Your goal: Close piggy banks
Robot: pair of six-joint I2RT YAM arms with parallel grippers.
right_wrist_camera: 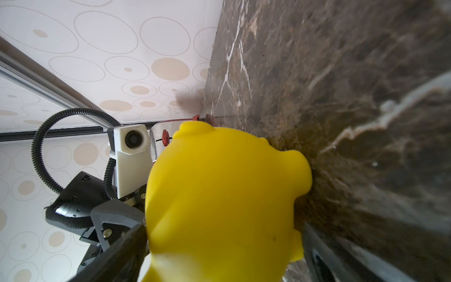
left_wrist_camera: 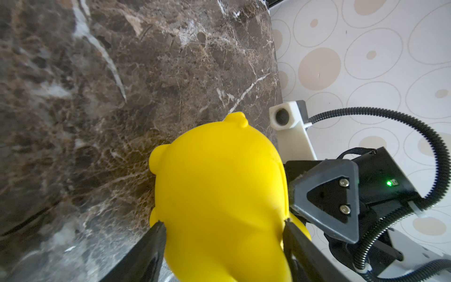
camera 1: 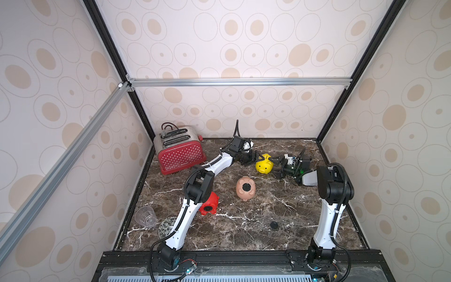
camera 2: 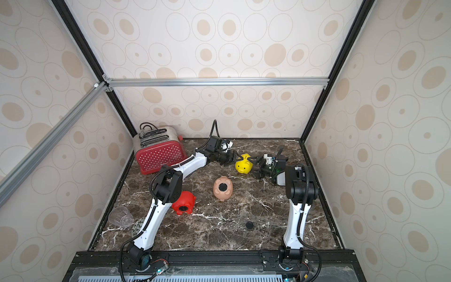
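Observation:
A yellow piggy bank [camera 1: 264, 164] lies at the back centre, between my left gripper [camera 1: 253, 156] and my right gripper [camera 1: 278, 164]. Both wrist views show it large between each gripper's fingers, the left ones close at its sides, the right ones open around it. Contact is unclear. A pink piggy bank [camera 1: 240, 191] lies in front, a black round piece on its upper side. A red piggy bank [camera 1: 212, 202] shows a black round piece and is partly behind my left arm. A loose black disc [camera 1: 274, 225] lies at the front right.
A red toaster [camera 1: 180, 157] stands at the back left. A clear cup [camera 1: 145, 217] and a speckled round object [camera 1: 166, 225] lie at the front left. The counter's middle front is mostly clear.

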